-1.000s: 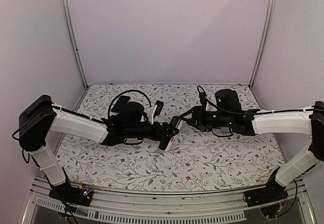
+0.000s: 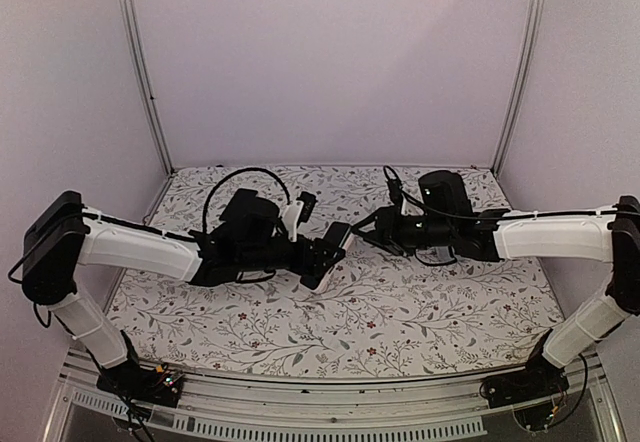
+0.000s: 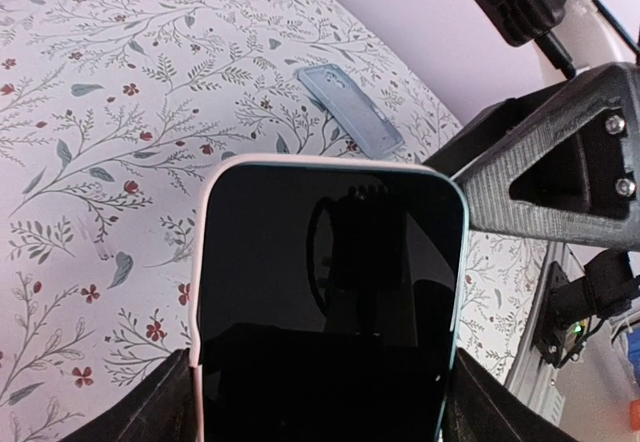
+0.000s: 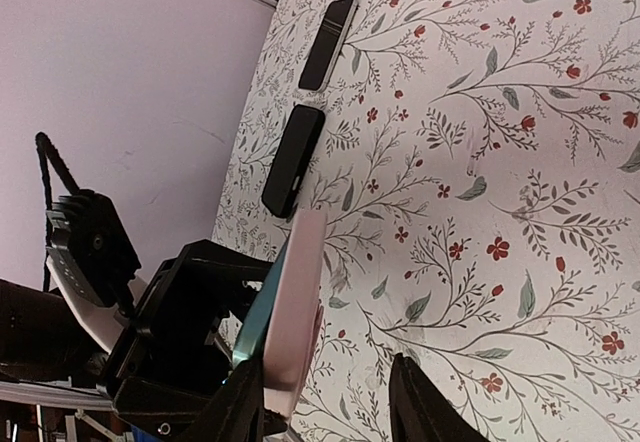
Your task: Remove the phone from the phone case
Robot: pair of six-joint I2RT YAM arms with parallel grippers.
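Note:
A black phone in a pale pink case [image 2: 330, 247] hangs upright over the table's middle, with my left gripper [image 2: 318, 262] around its lower part; the phone's dark screen [image 3: 325, 282] fills the left wrist view. My right gripper [image 2: 365, 230] is at its upper right; in the left wrist view a right finger [image 3: 540, 172] reaches to the top corner. In the right wrist view the case's pink side [image 4: 295, 302] shows beside my right fingertips, which stand apart. The left fingers press on the phone.
A black phone-like slab [image 4: 293, 160] and another dark phone [image 4: 327, 42] lie on the floral table [image 2: 360, 332] near the far edge in the right wrist view. A translucent case [image 3: 348, 109] lies beyond the phone's top edge in the left wrist view. The front of the table is clear.
Both arms have shifted slightly to the left and up in the top view, the phone in its case moving along with my left gripper.

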